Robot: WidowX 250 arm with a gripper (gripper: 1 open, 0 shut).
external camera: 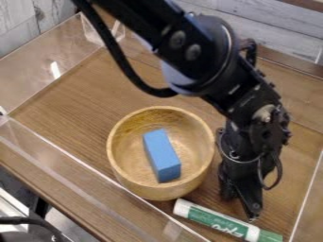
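Note:
My gripper (243, 194) is low over the wooden table at the right, just beside a wooden bowl (127, 156), its fingers shut with nothing visible between them. A blue block (161, 155) lies inside the bowl. A white and green tube (225, 222) lies at the front, close below my fingertips. The fingertips are dark and partly hard to make out.
The table (76, 104) is clear at the left and back. Transparent walls (51, 156) edge the workspace at the front left and back left. A dark cable is at the bottom left corner.

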